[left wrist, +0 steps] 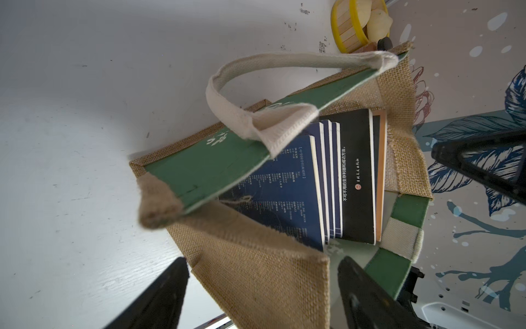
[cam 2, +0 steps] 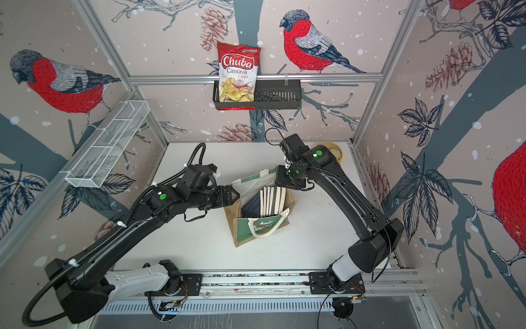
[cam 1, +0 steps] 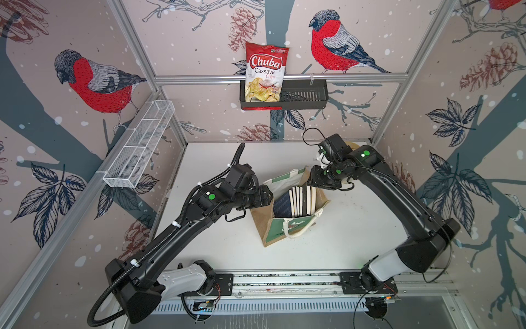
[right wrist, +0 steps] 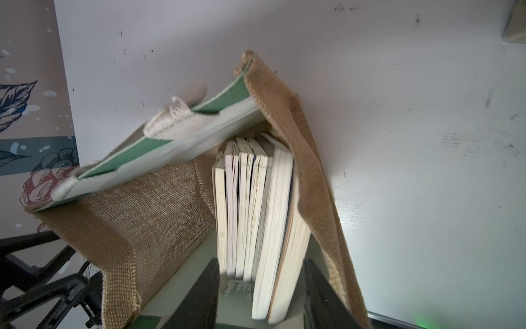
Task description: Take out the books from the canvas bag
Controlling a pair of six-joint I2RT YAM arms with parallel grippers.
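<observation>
The canvas bag [cam 1: 260, 224] of burlap and green fabric stands open mid-table, with a row of books [cam 1: 293, 201] inside, navy, black and orange covers showing in the left wrist view. My left gripper [cam 1: 262, 197] is at the bag's left wall; in its wrist view the fingers are apart, straddling the burlap side [left wrist: 257, 279]. My right gripper [cam 1: 319, 178] is above the bag's back right, its fingers apart over the books' cream page edges [right wrist: 274, 219]. Both grippers are open.
A yellow-rimmed container [left wrist: 345, 27] stands at the back right. A chips bag [cam 1: 264, 74] sits in a hanging rack; a white wire basket [cam 1: 137, 142] is on the left wall. The table is clear on both sides of the bag.
</observation>
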